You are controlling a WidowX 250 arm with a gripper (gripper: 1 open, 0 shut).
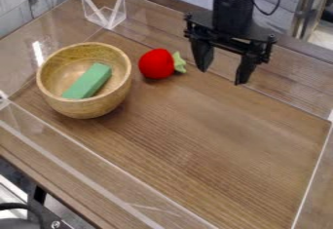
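My black gripper (227,56) hangs at the top centre over the wooden table, its two fingers spread wide with nothing visible between them. Left of it lies a red round object with a green leafy top, like a strawberry or tomato (158,63). A wooden bowl (61,98) at the left holds a green oblong object (88,80).
A clear plastic item (104,9) stands at the back left. The middle and front of the table (196,155) are bare. Dark equipment (19,213) shows at the bottom left corner.
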